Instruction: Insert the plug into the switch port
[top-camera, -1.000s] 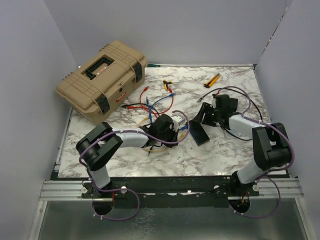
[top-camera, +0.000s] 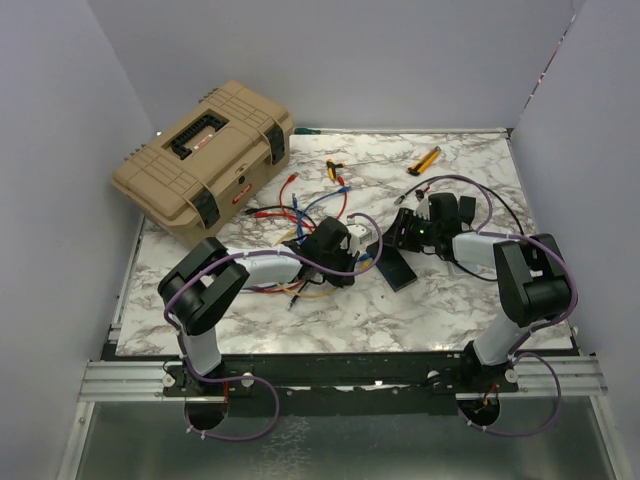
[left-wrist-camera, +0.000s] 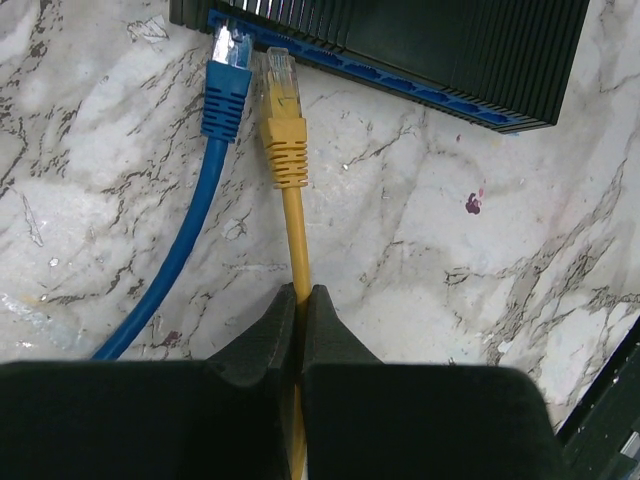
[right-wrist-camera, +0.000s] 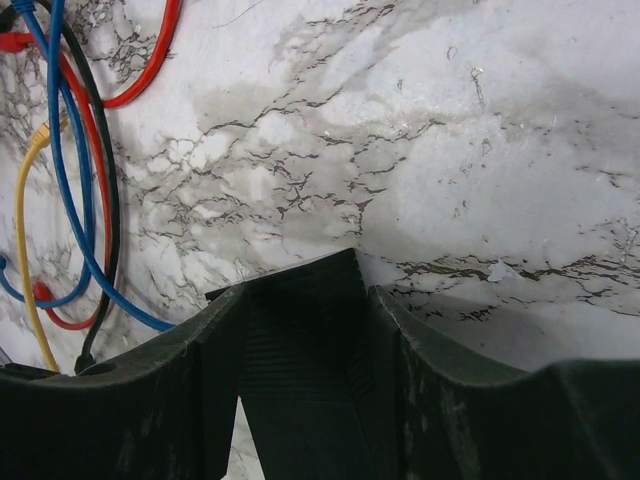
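The black switch (left-wrist-camera: 420, 45) has a row of blue ports along its edge in the left wrist view. A yellow cable's clear plug (left-wrist-camera: 282, 90) lies just below those ports, beside a blue plug (left-wrist-camera: 225, 95) at the switch's edge. My left gripper is shut on the yellow cable. In the right wrist view my right gripper stands part open over the switch's black end (right-wrist-camera: 310, 390), one finger on either side; whether it touches is unclear.
A tangle of coloured cables (right-wrist-camera: 80, 170) lies left of the switch. A tan case (top-camera: 205, 160) fills the back left; small tools (top-camera: 425, 160) lie at the back. Bare marble surrounds the switch's front and back.
Both arms have shifted slightly in the top view, the left gripper a little upward, the right one slightly toward the switch's end.
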